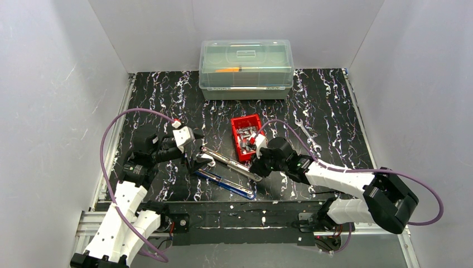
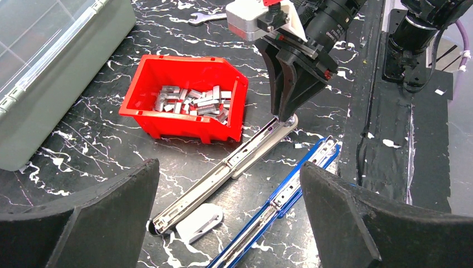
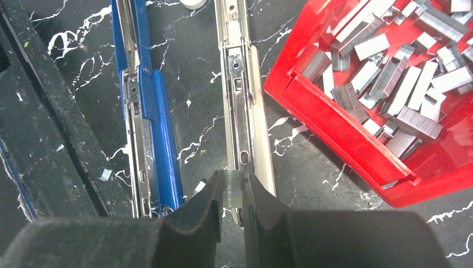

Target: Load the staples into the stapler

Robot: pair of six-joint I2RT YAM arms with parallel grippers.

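Note:
My right gripper is shut on a short strip of staples (image 3: 232, 184), held over the near end of the opened cream stapler (image 3: 263, 128). Whether the strip touches the stapler's channel cannot be told. In the left wrist view, the cream stapler (image 2: 228, 164) lies folded out flat, with the right gripper at its far end. Parallel to it, a blue stapler (image 2: 281, 192) also lies opened. My left gripper stands open above the staplers' other ends, with nothing between its fingers.
A red bin (image 2: 189, 127) of loose staple strips stands beside the cream stapler. Near the staplers lies a small white staple remover (image 2: 199, 222). Farther off are a lidded grey-green box (image 1: 245, 94) and a wrench (image 1: 308, 135). The left rear tabletop is clear.

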